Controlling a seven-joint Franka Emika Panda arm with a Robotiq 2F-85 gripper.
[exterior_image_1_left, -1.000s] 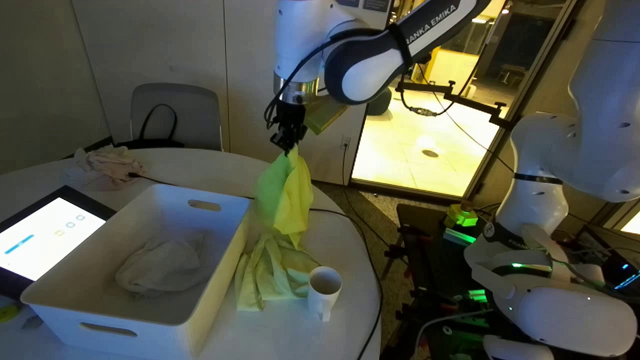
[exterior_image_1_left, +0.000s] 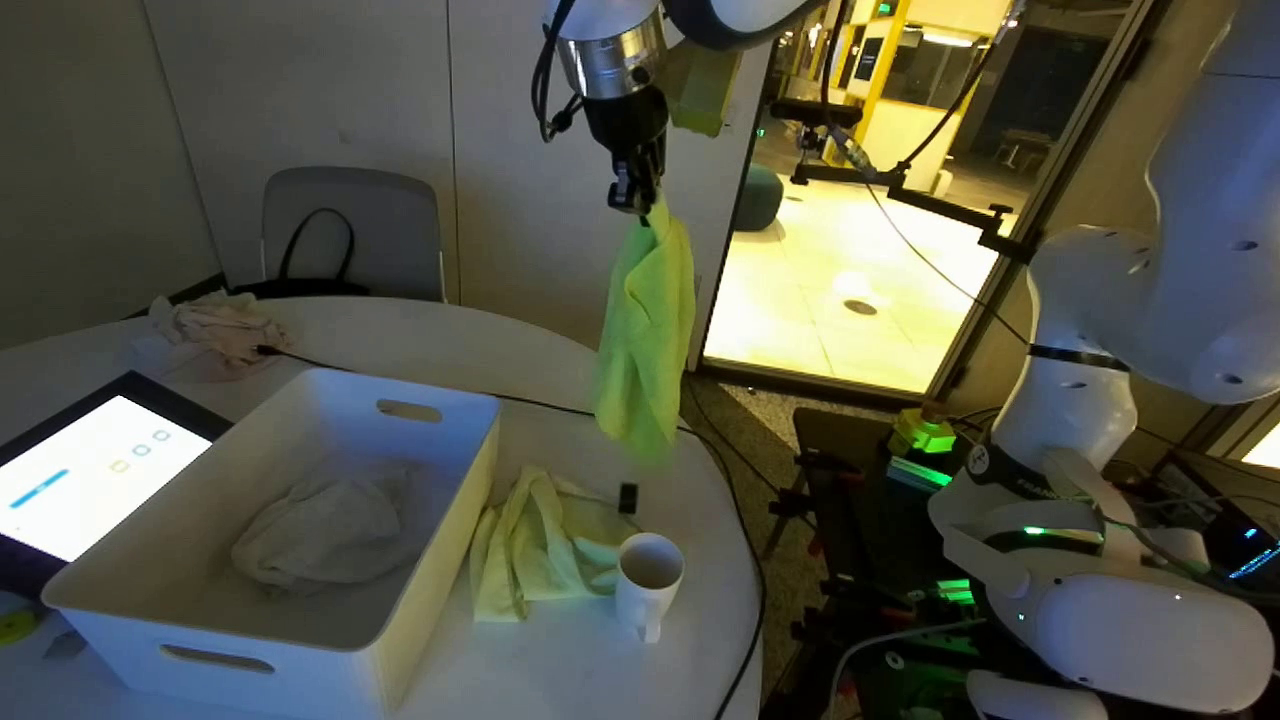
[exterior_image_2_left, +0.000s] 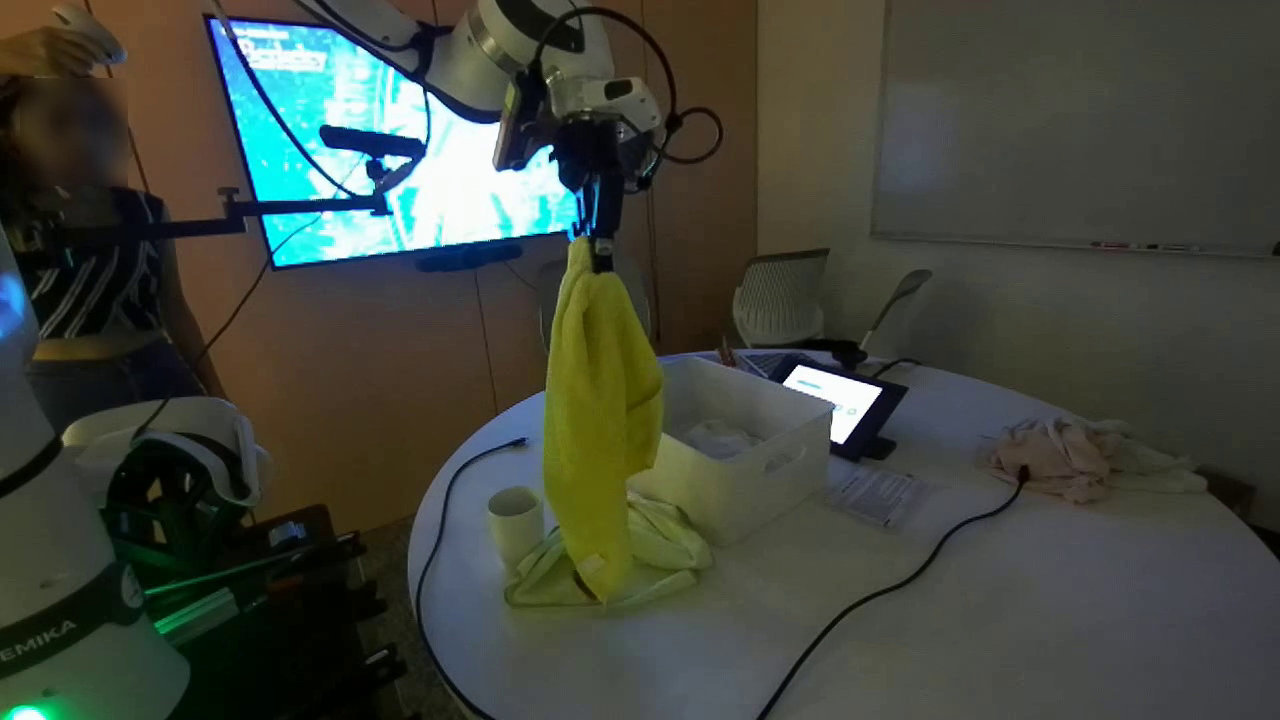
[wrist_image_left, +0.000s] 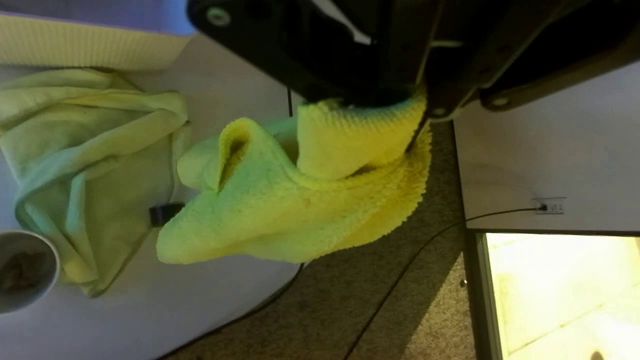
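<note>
A bright yellow-green cloth (exterior_image_1_left: 648, 330) hangs high over the table's edge in exterior view 1, pinched at its top by my gripper (exterior_image_1_left: 637, 206). In exterior view 2 the cloth (exterior_image_2_left: 596, 420) drapes long and loose below the shut gripper (exterior_image_2_left: 591, 254). The wrist view shows the cloth (wrist_image_left: 288, 210) bunched between the fingers, its lower end spread out beneath. A paler green cloth (exterior_image_1_left: 542, 546) lies crumpled on the table between the white bin (exterior_image_1_left: 446, 524) and a white mug (exterior_image_1_left: 649, 576). Inside the bin rests a whitish cloth (exterior_image_1_left: 318, 528).
A tablet (exterior_image_1_left: 90, 468) stands beside the bin. Pinkish cloth (exterior_image_1_left: 228, 324) lies at the table's far left. A black cable (exterior_image_2_left: 828, 630) crosses the tabletop. The small black object (exterior_image_1_left: 627, 498) sits near the mug. At far left in exterior view 2, a person stands.
My gripper has risen and shifted right in exterior view 1, carrying the yellow-green cloth up and away from the bin. The pale cloth, mug and bin have stayed put.
</note>
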